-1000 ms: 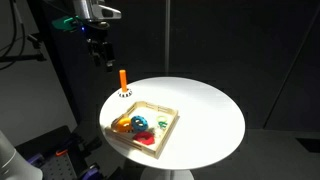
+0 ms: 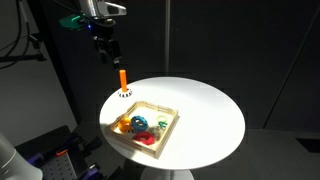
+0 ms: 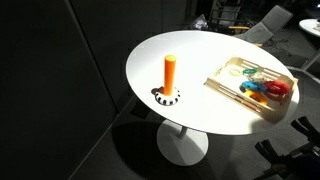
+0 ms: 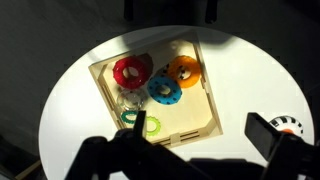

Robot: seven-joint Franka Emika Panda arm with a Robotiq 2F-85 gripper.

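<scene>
A wooden tray (image 4: 178, 137) on the white round table holds an orange ring (image 4: 184, 69), a blue ring (image 4: 164, 90) and a red ring (image 4: 131, 72), with smaller green and yellow rings at its other end. Apart from the tray stands an upright orange post (image 3: 170, 74) on a black-and-white round base (image 3: 168, 97); no ring shows on the post. High above the table, toward the tray and post side, hangs my gripper (image 2: 109, 54). In the wrist view its dark fingers (image 4: 124, 157) are wide apart, with nothing held between them.
The white table (image 2: 205, 105) has a broad bare area to the right of the tray in exterior view 1. Its round edge is close to the tray. A dark panel (image 3: 60, 90) stands beyond the table's left side in exterior view 2.
The gripper has shifted slightly to the right and up in exterior view 1. The tray, rings and post look unmoved.
</scene>
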